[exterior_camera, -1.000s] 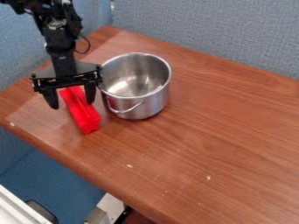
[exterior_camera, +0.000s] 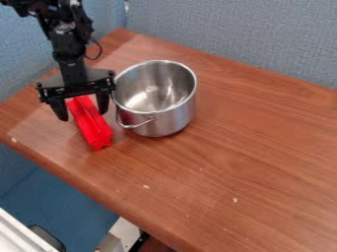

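My black gripper is open, its fingers straddling the upper end of a long red object that lies on the wooden table near the left edge. Whether the fingers touch it I cannot tell. Just to the right stands a steel pot with a wire handle on its near side, very close to the gripper's right finger.
The wooden table is bare across its right and front areas. Grey-blue padded walls rise behind and to the left. The table's left edge is close to the red object, with blue floor below.
The pot appears shifted very slightly toward the right and front. My gripper and the red object look almost unmoved.
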